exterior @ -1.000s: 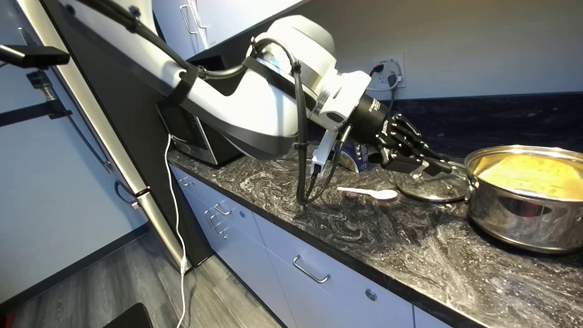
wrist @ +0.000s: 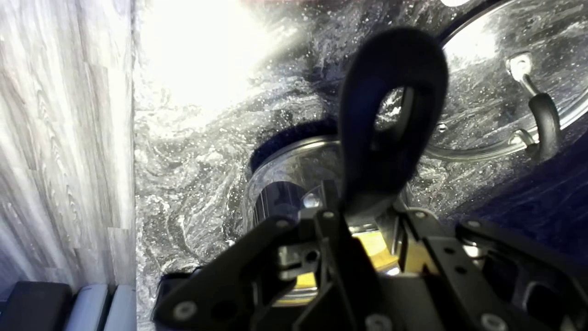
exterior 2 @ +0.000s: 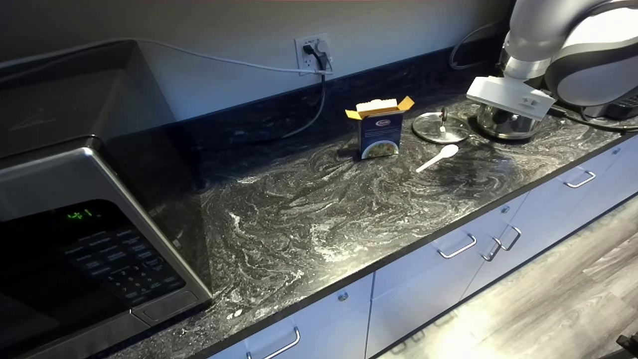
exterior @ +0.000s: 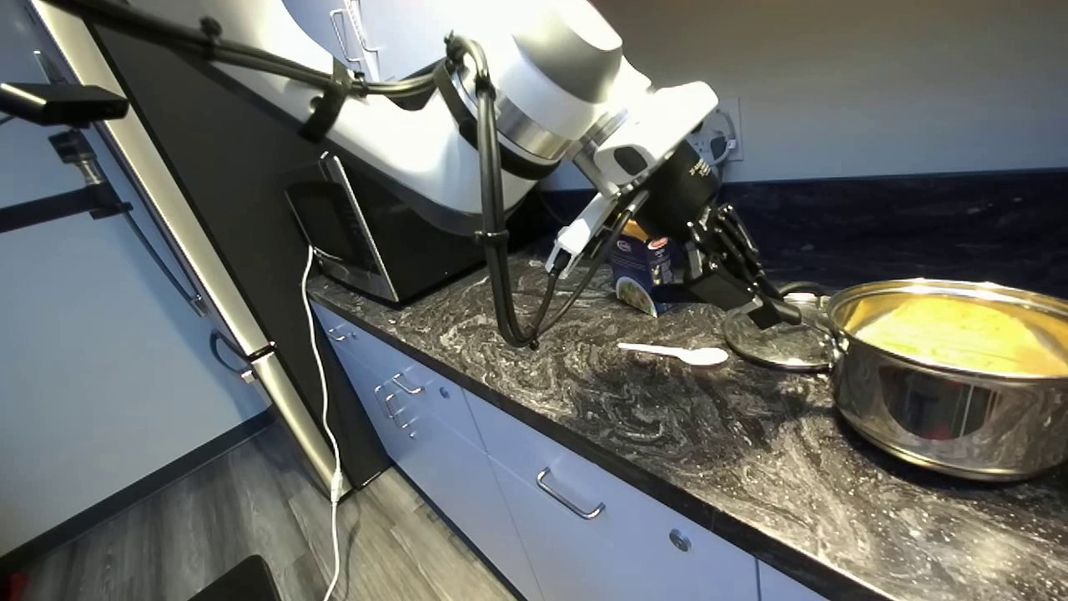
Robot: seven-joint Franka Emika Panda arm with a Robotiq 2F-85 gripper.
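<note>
A steel pot with yellow contents stands at the right of the counter in exterior view 1. From its side a black looped handle rises across the wrist view. My gripper is shut on this handle, with a finger on either side of it. Beyond the fingers, part of the pot's steel wall shows, and the rest is hidden behind the gripper. In exterior view 2 the arm covers much of the pot and the gripper cannot be seen.
A glass lid lies beside the pot, near a white spoon. An open blue pasta box stands close to the wall. A microwave occupies the counter's other end; between lies clear countertop.
The pot has shifted a little left and toward the counter's front edge in exterior view 1. My arm has turned, and the gripper now points more steeply down. Lid, spoon and box have stayed put.
</note>
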